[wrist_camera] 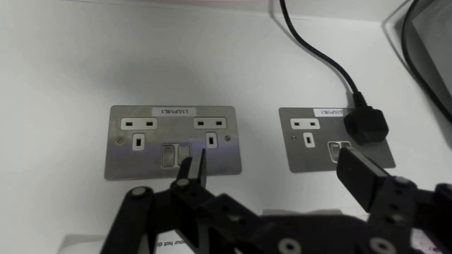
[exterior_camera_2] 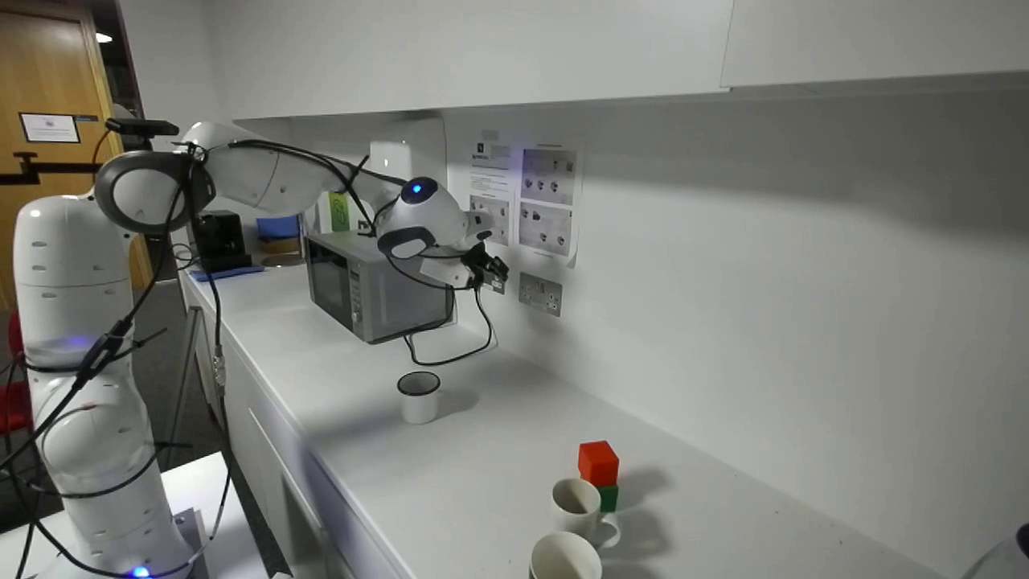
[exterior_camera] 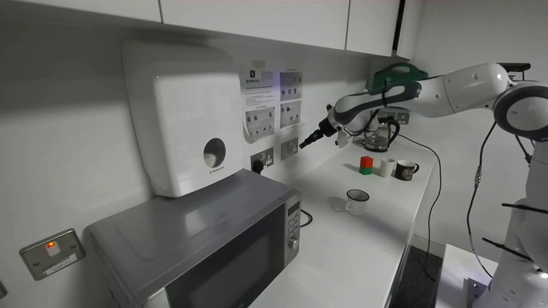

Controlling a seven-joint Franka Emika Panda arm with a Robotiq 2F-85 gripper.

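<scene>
My gripper is open, its black fingers spread wide with nothing between them. It points at the back wall above the counter, close to two metal socket plates. In the wrist view the double socket plate with empty outlets [wrist_camera: 173, 167] lies behind the left finger. Farther right, the other socket plate [wrist_camera: 296, 158] carries a black plug [wrist_camera: 367, 125] in one outlet, with a cable running up from it. Seen from the side, the gripper [exterior_camera: 302, 146] hangs in the air near the wall; whether its fingertips touch anything cannot be told.
A microwave [exterior_camera: 195, 220] stands on the counter [exterior_camera: 334, 267]. Also there are a white mug with a dark rim [exterior_camera: 356, 203], a red block [exterior_camera: 366, 161] on a green block [exterior_camera: 365, 170], a white cup [exterior_camera: 387, 167], a dark mug [exterior_camera: 404, 171] and a coffee pot [exterior_camera: 379, 138].
</scene>
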